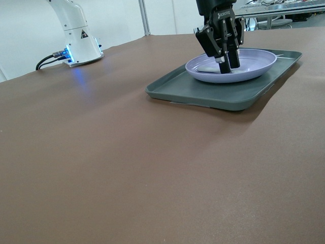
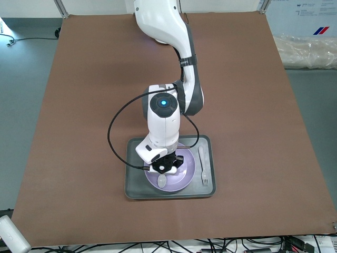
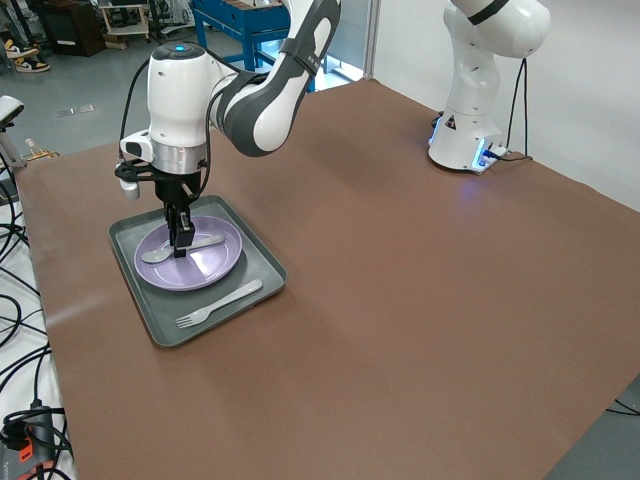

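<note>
A grey-green tray (image 3: pixel 140 290) holds a lavender plate (image 3: pixel 205 268). A white spoon (image 3: pixel 157 255) lies on the plate, and a white fork (image 2: pixel 204 166) lies on the tray beside it. My black gripper (image 1: pixel 227 63) points down over the plate, its fingertips low at the plate's surface by the spoon's handle. In the top view the fingers look close together; whether they hold the spoon I cannot tell. In the left view the gripper's tips are hidden behind the arm's head.
The brown table (image 3: pixel 400 330) is clear around the tray. The white base of my own arm (image 3: pixel 464 135) stands at one edge. Cables (image 2: pixel 231 247) lie beyond the table's edge.
</note>
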